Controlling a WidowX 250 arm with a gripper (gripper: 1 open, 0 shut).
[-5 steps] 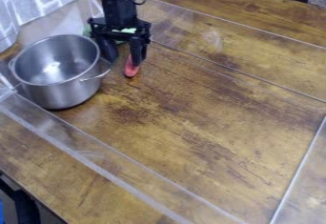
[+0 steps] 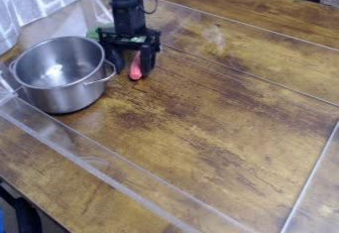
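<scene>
My black gripper [image 2: 133,45] is at the upper left, just right of a steel pot, low over a red elongated object [image 2: 135,69]. The red object lies on the wooden table, partly behind the gripper. A green item [image 2: 98,33] shows behind the arm. The steel pot [image 2: 63,90] has side handles and looks empty. The fingers are dark and small in view, so I cannot tell whether they are open or shut.
Bare wooden table [image 2: 225,128] fills the middle and right. Clear strips or panels run along it. A white, crumpled backdrop lines the upper left.
The gripper has shifted slightly lower over the red object. The pot has not moved.
</scene>
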